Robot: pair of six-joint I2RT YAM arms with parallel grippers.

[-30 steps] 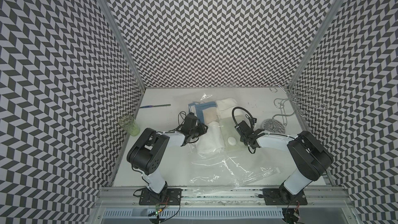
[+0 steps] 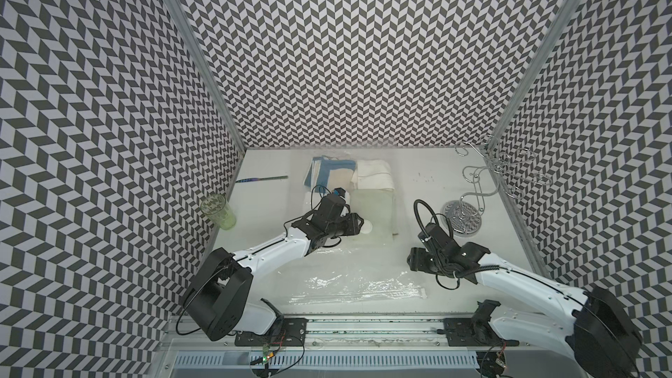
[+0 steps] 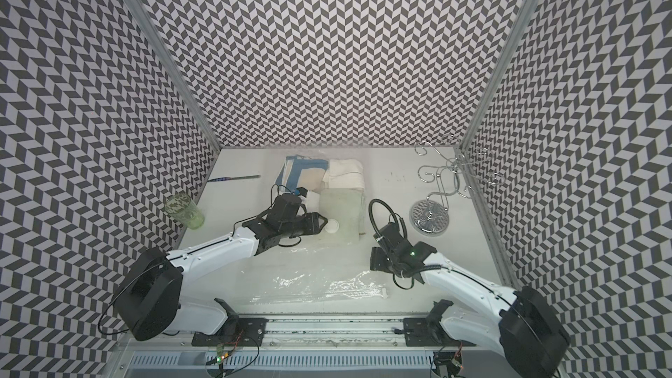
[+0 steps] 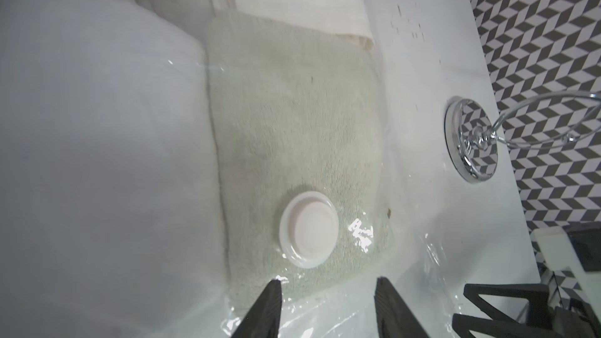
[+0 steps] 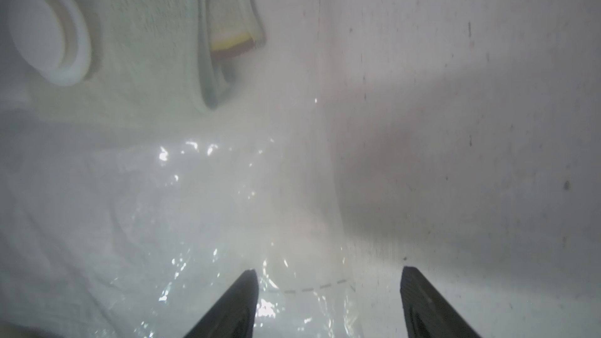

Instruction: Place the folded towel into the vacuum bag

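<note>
The clear vacuum bag [image 2: 350,284] lies flat on the table, its empty front part wrinkled and shiny. Under its film rest a green towel [image 4: 294,112], a white towel [image 4: 100,150], a blue and beige one [image 2: 334,171] and another white one [image 2: 374,173]. A round white valve [image 4: 310,229] sits over the green towel. My left gripper [image 2: 360,224] hovers just left of the valve; its fingers [image 4: 266,309] are apart with nothing between. To the bag's right front, my right gripper [image 2: 413,260] is open and empty, its fingers [image 5: 231,306] spread above the bag's edge.
A chrome wire stand with a round base [image 2: 462,217] occupies the right side. A green glass [image 2: 219,211] tilts at the left edge, and a thin blue stick [image 2: 261,179] lies behind it. Bare table separates the bag from the stand.
Over the last second, the bag with its towels has shifted to the left and farther back and lies straighter. Lately my left gripper has moved right to the valve, while the right one has drawn toward the front.
</note>
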